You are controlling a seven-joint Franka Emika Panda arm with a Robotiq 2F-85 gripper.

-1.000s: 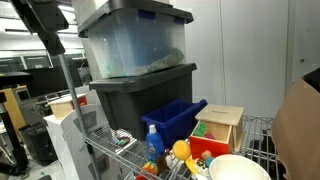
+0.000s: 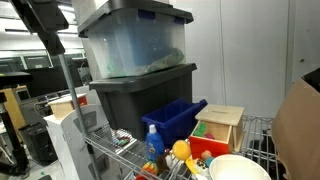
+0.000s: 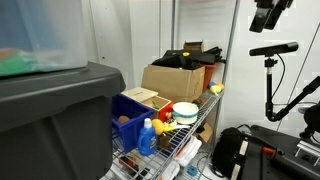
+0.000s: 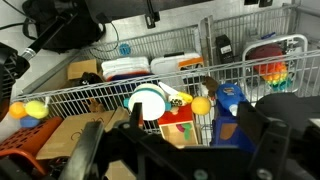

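Note:
In the wrist view my gripper hangs high above a wire shelf, its dark fingers spread apart with nothing seen between them. A white bowl (image 4: pixel 149 101), a yellow-orange ball (image 4: pixel 201 105), a small wooden box with a red drawer (image 4: pixel 178 131) and a blue bottle (image 4: pixel 230 98) lie below it, well apart from the fingers. The bottle (image 2: pixel 154 142) stands upright in exterior view 1, in front of a blue bin (image 2: pixel 176 121). To the right are the wooden box (image 2: pixel 217 129), the ball (image 2: pixel 181 150) and the bowl (image 2: pixel 238 167).
Large storage boxes (image 2: pixel 140 42) are stacked at the back left of the shelf. A cardboard box (image 3: pixel 171 84) stands toward its far end. Wire rails (image 4: pixel 190 74) edge the shelf. Open air lies between the arm and the objects.

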